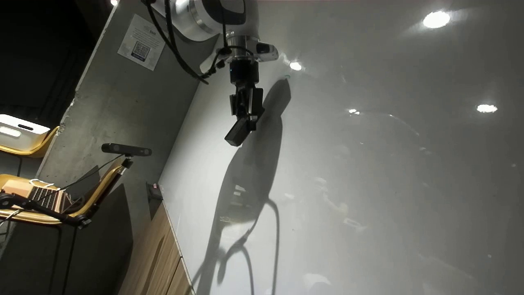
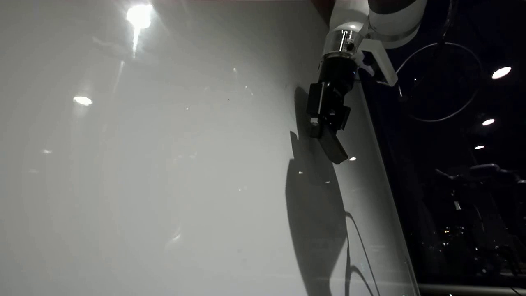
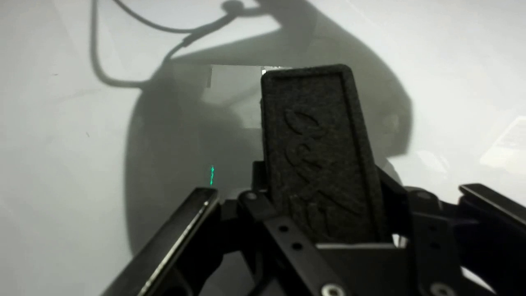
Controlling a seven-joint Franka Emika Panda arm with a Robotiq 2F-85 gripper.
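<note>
A dark felt block, looking like a board eraser, is clamped in my gripper, whose fingers close on it from both sides. Its broad face, with embossed lettering, fills the middle of the wrist view. In exterior view 1, the eraser slants down and left from the gripper. Exterior view 2 has the eraser below the gripper, beside the shadow. A short green mark shows on the glossy white surface, left of the eraser. Whether the eraser touches the surface is unclear.
The arm's shadow lies across the white surface, which is otherwise broad and clear, with lamp reflections. Beyond its left edge in exterior view 1 are wooden panels, a camera on a stand and a yellow chair.
</note>
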